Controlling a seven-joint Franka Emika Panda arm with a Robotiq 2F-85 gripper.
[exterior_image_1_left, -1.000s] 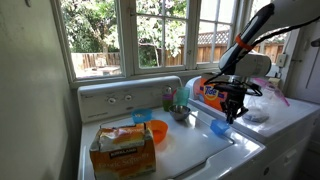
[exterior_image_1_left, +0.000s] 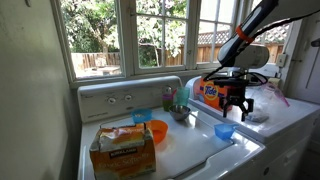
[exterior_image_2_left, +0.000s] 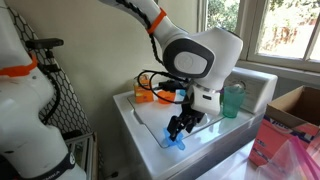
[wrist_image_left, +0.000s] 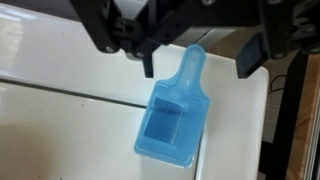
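A light blue scoop (wrist_image_left: 172, 135) with a short handle lies on the white machine top, across the dark seam in the wrist view. In exterior view 1 the scoop (exterior_image_1_left: 225, 131) sits near the front right of the washer and dryer tops. My gripper is open above it, its fingers wide apart on either side of the handle. No contact between fingers and handle shows. Exterior view 2 has the gripper (exterior_image_2_left: 180, 129) just over the scoop (exterior_image_2_left: 173, 141).
An orange bowl (exterior_image_1_left: 158, 130), a blue bowl (exterior_image_1_left: 141, 116), a metal bowl (exterior_image_1_left: 180, 113) and a Kirkland bag (exterior_image_1_left: 123, 152) stand on the left machine. Behind the gripper is an orange detergent container (exterior_image_1_left: 211, 95). A cardboard box (exterior_image_2_left: 292, 118) stands at the right.
My gripper has risen a little from the scoop, opening a gap above it. The scoop now rests slightly to the right of where it was a second ago.
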